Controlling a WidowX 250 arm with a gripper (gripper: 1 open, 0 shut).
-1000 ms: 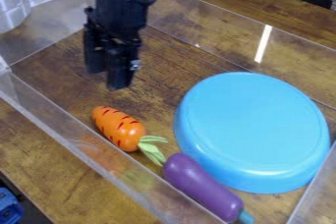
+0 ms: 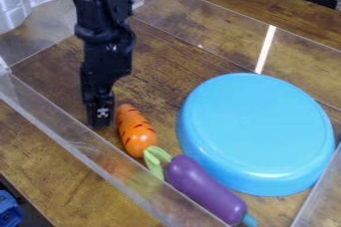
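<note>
My dark gripper (image 2: 100, 112) is lowered at the left of the wooden bin floor, its fingertips low, just left of an orange toy carrot (image 2: 138, 129). Whether the fingers are open or shut is hard to make out. The carrot lies tilted, its green leaves pointing down toward a purple toy eggplant (image 2: 202, 186).
A large blue round lid (image 2: 254, 124) fills the right side. Clear plastic walls border the area. The back of the wooden floor is bare. A small blue item (image 2: 7, 209) lies outside at the lower left.
My gripper has moved down and forward beside the carrot. The carrot has shifted slightly right and turned more upright in the view.
</note>
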